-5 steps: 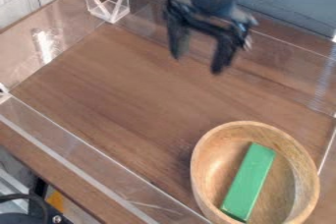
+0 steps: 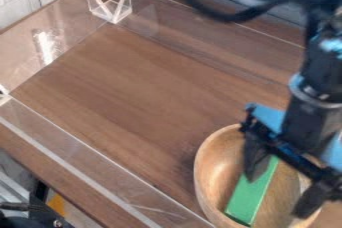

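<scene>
A wooden bowl [image 2: 214,180] sits at the bottom right of the camera view, holding a green block [image 2: 246,200]. My blue and black gripper [image 2: 281,168] is down over the bowl, its dark fingers open and blurred, one by the upper end of the block and the other toward the right side of the bowl. The gripper hides part of the block and the right of the bowl.
The wooden table top [image 2: 134,82] is clear left of the bowl. Clear plastic walls run along its edges, with a clear bracket [image 2: 111,10] at the back left. A black object shows at the bottom left.
My gripper has swept from the back middle of the table toward the camera and down into the bowl at lower right. The bowl and block have not visibly moved.
</scene>
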